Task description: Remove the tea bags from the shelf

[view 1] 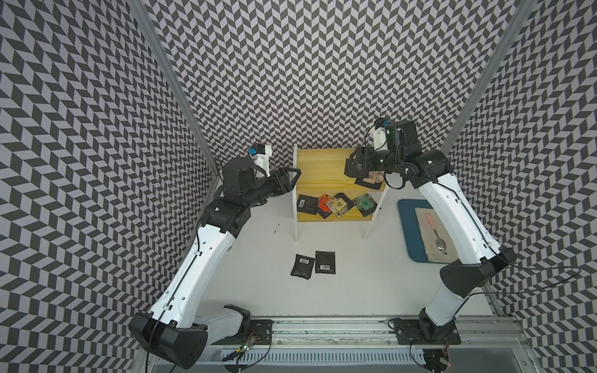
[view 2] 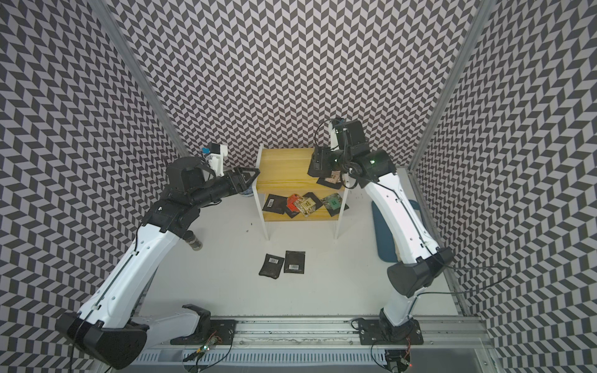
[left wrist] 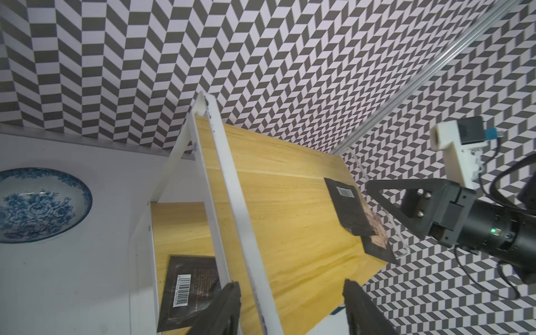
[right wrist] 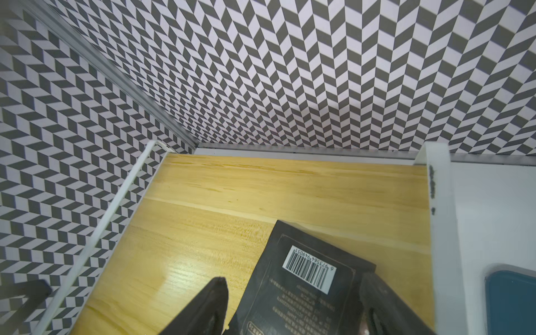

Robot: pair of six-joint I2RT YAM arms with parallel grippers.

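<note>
A black tea bag (right wrist: pixel 296 284) and a pinkish one (view 1: pixel 373 177) lie at the right end of the wooden upper shelf (view 1: pixel 320 164); my open right gripper is just over the black bag. Several tea bags lie on the lower shelf: black (view 1: pixel 307 204), red (view 1: pixel 324 200), yellow (view 1: pixel 337 205) and green (view 1: pixel 365 202). Two black bags (view 1: pixel 302 266) (view 1: pixel 325 261) lie on the table in front. My open left gripper hangs by the shelf's left white post, at upper-shelf height, with nothing between its fingers.
A blue patterned bowl (left wrist: pixel 44 205) sits left of the shelf. A blue tray (view 1: pixel 410 230) with a cloth and spoon lies at the right. A jar (view 2: pixel 193 242) stands at the left. The front middle table is mostly clear.
</note>
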